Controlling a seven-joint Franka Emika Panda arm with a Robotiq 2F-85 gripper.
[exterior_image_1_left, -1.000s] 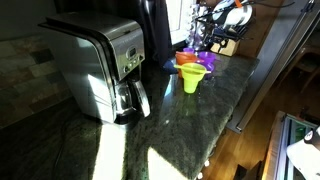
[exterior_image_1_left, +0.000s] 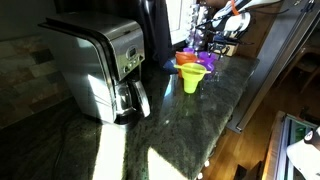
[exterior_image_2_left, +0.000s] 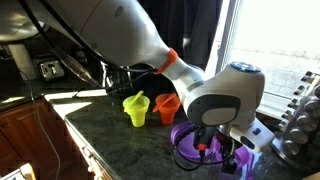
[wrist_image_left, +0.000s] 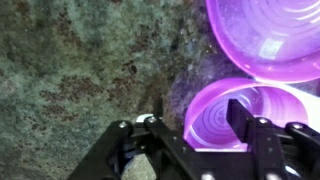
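In the wrist view a purple cup (wrist_image_left: 207, 117) stands mouth up on the dark counter, beside a larger purple bowl (wrist_image_left: 228, 45). My gripper is open over the cup's rim. One of its fingers (wrist_image_left: 240, 120) is over the cup's mouth, and the other is outside the rim, over the counter. Whether either touches the cup cannot be told. Exterior view 2 shows my gripper low over the purple things, the arm hiding much of them; the purple bowl (exterior_image_2_left: 184, 137) is partly visible there.
An orange cup (exterior_image_2_left: 168, 107) and a yellow-green cup (exterior_image_2_left: 137, 108) stand close by the purple bowl. A coffee maker (exterior_image_1_left: 108, 65) stands farther along the counter (exterior_image_1_left: 170, 140). Much of the counter's front is bare. A window is behind the arm.
My arm has come down toward the purple things at the far end of the counter. The cups and the coffee maker have stayed put.
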